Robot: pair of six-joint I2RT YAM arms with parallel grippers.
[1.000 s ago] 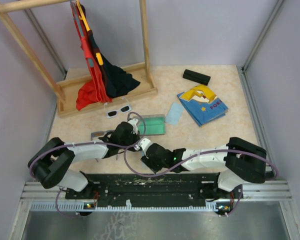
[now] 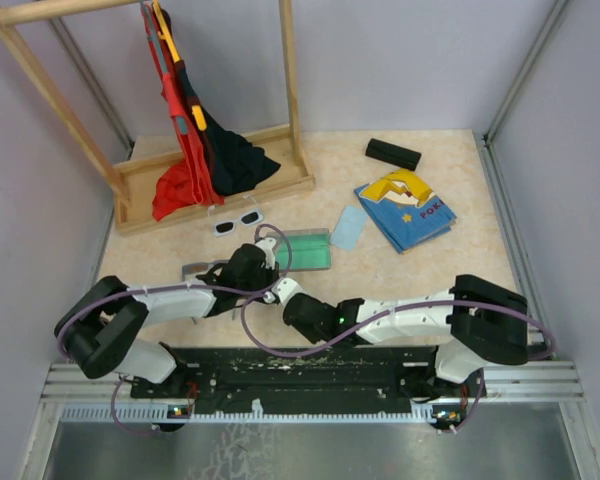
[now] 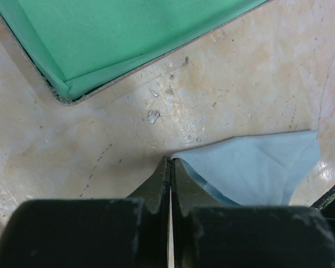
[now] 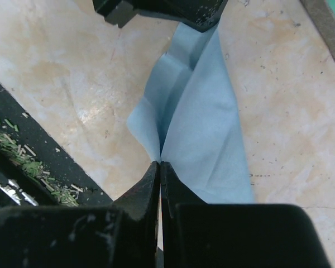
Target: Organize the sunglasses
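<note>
White-framed sunglasses with dark lenses [image 2: 238, 222] lie open on the table, left of the centre in the top view. A black case [image 2: 393, 154] rests at the back right. My left gripper is shut on one edge of a light blue cloth [image 3: 248, 164], low over the table. My right gripper is shut, its tips touching the same cloth [image 4: 209, 131] where folds converge; whether any is pinched there is hard to see. Most of that cloth is hidden beneath the arms in the top view.
A green-lined box [image 2: 305, 258] stands just behind the grippers. Another light blue cloth [image 2: 349, 228] lies to its right, near a blue and yellow printed folded cloth [image 2: 408, 210]. Clothes hang on a wooden rack [image 2: 295, 110] at the back left. The right-hand table is clear only towards the front.
My right arm shifted slightly left. The left arm and the sunglasses have stayed in place.
</note>
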